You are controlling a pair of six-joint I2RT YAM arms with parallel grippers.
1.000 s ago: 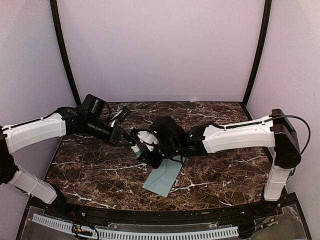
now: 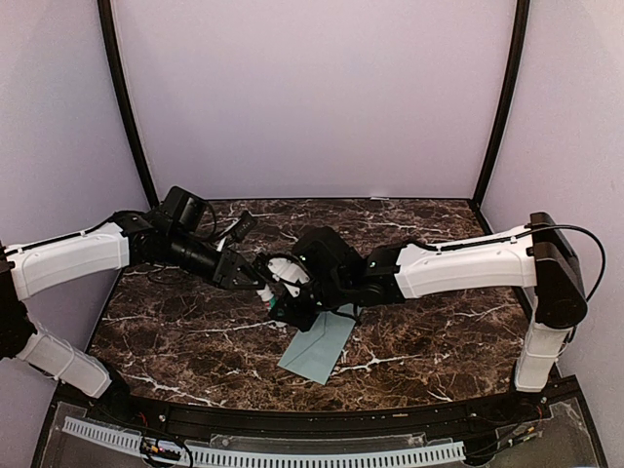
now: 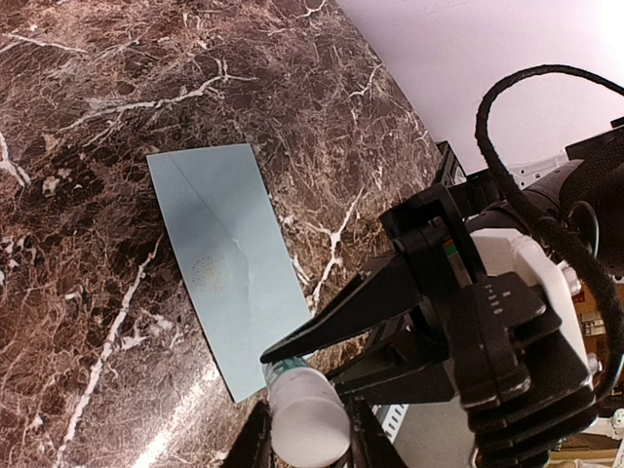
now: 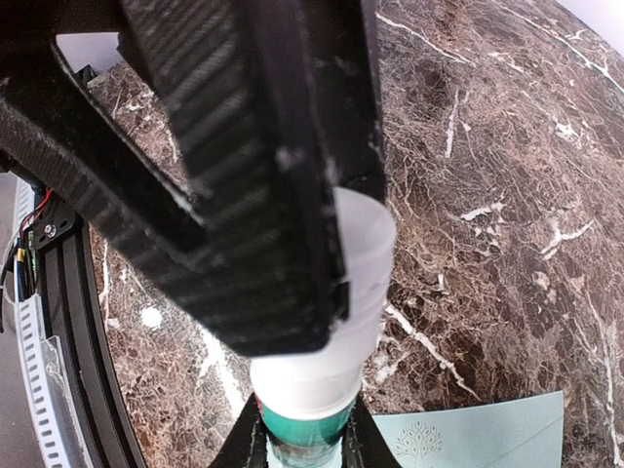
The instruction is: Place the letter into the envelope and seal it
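A pale blue envelope [image 3: 229, 258] lies flat on the marble table, a crease running along it; in the top view the right arm covers its far end. No separate letter shows. Above the table, a glue stick with a white part [image 3: 310, 419] and a green, clear-ended part [image 4: 307, 429] spans both grippers. My left gripper is shut on the white part. The right gripper is shut on the green end, its fingers [image 3: 336, 317] reaching in from the right in the left wrist view. The two grippers nearly touch.
The dark marble table [image 2: 439, 341] is clear to the right and behind the arms. A slotted white rail [image 2: 322, 456] runs along the front edge. A black cable [image 3: 497, 146] loops over the right arm.
My left arm and gripper have shifted very slightly toward the right and front, along with the white part. The right arm and the envelope look unmoved.
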